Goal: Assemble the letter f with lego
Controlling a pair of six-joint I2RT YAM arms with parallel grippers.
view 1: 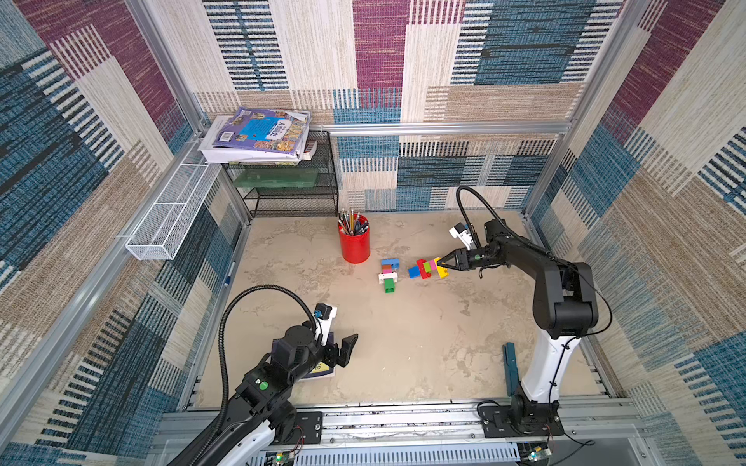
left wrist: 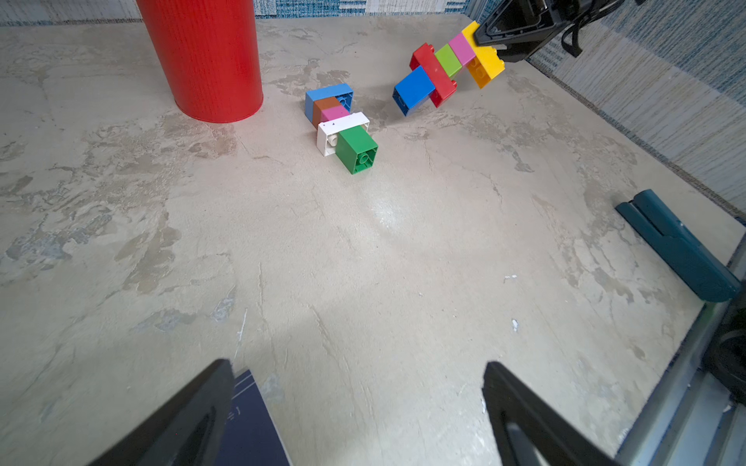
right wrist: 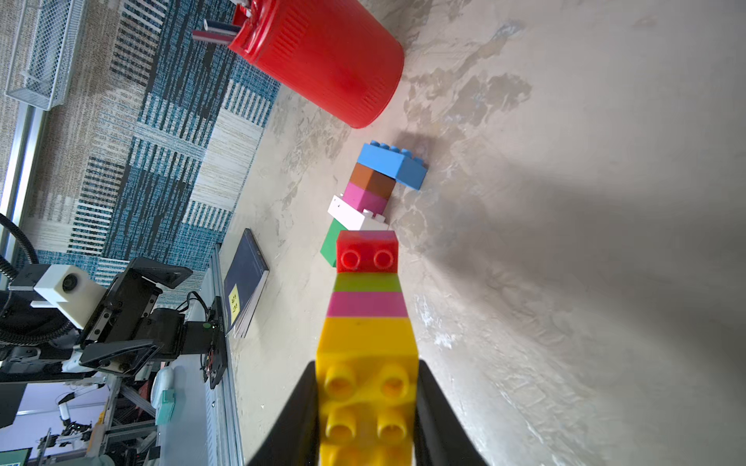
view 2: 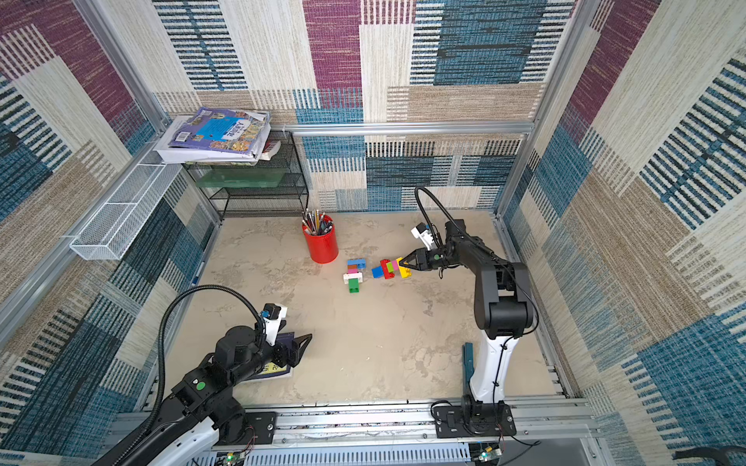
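Note:
An angled brick assembly of blue (left wrist: 413, 91), red (left wrist: 435, 73), lime, pink and yellow (right wrist: 365, 349) sits at the right gripper (view 1: 441, 262), whose fingers press against both sides of the yellow brick, raised toward that end. Left of it on the table lies a second assembly: light blue (right wrist: 388, 164), brown, pink, white and green (left wrist: 356, 148) bricks. My left gripper (view 1: 349, 347) stands open and empty at the front left, above a dark notebook (left wrist: 247, 423).
A red pen cup (view 1: 355, 244) stands behind the bricks. A teal stapler (view 1: 509, 366) lies at the front right. A wire shelf with books (view 1: 260, 139) is at the back left. The table's middle front is clear.

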